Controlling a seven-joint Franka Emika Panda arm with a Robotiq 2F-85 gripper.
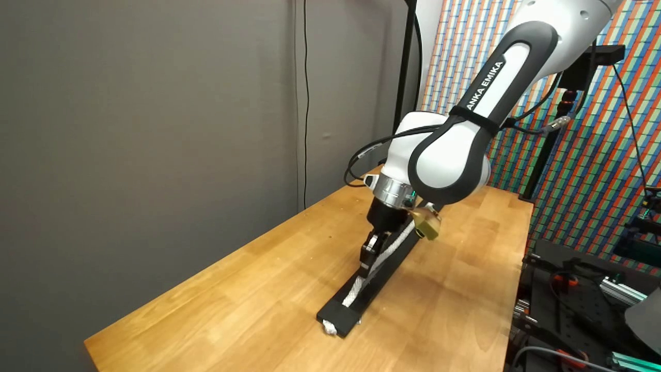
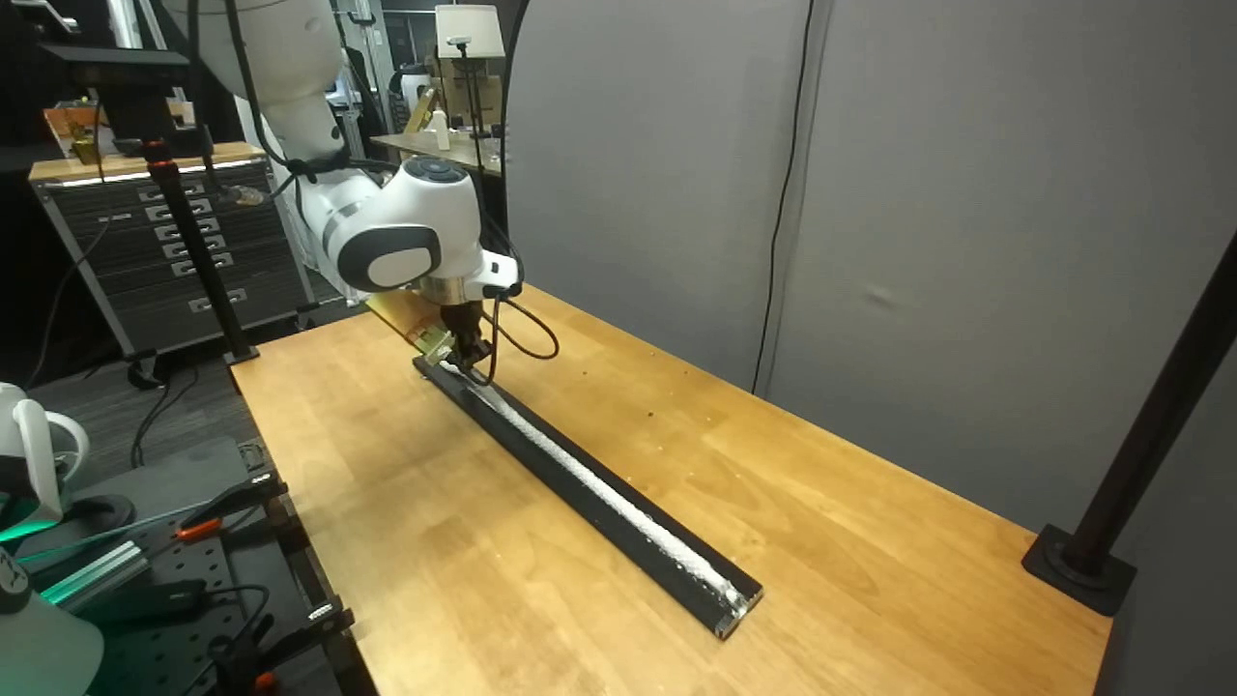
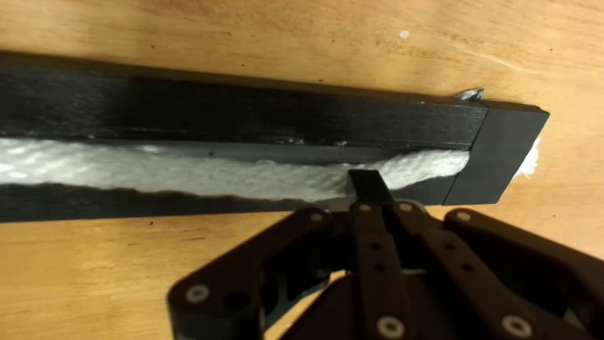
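A white rope (image 3: 215, 175) runs along a long black channel (image 3: 243, 110), its near end passing under a black end cap (image 3: 495, 153) with a frayed tip sticking out beyond. My gripper is shut, its fingertips over the rope and the channel's lower side in the wrist view. Whether the tips touch the rope cannot be told. Nothing shows between the fingers. In exterior view 1 the gripper (image 1: 364, 272) points down over the channel (image 1: 396, 254), a little short of the capped end. From exterior view 2, the rope (image 2: 615, 499) stretches along the channel toward the viewer.
The wooden table (image 1: 248, 297) is clear on both sides of the channel. A grey wall (image 1: 186, 124) borders its far left edge. A black post on a base (image 2: 1078, 568) stands at the table's corner in exterior view 2.
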